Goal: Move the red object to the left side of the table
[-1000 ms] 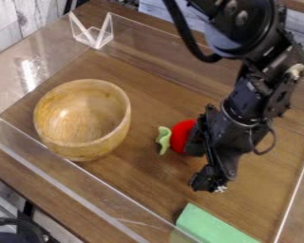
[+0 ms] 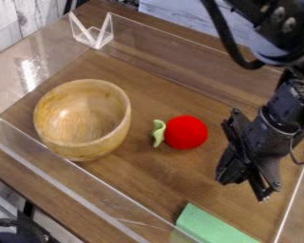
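A round red object [image 2: 186, 132] with a green stem [image 2: 159, 132] on its left side lies on the wooden table, a little right of the middle. Nothing covers it. To its lower right is my black gripper [image 2: 243, 184], its fingers pointing down and to the left. A strip of bare table separates the gripper from the red object, so it is not holding it. The dark fingers blend together, and how far apart they stand is unclear.
A wooden bowl [image 2: 83, 119] takes up much of the left side, with bare table between it and the red object. A green block [image 2: 213, 225] lies at the front edge. Clear walls border the table. Behind the bowl, at the back left, is a clear V-shaped stand.
The red object has shifted slightly left and up over the last second. The fingers of my gripper closed but missed the red object and caught nothing. My gripper moved to the right, uncovering it.
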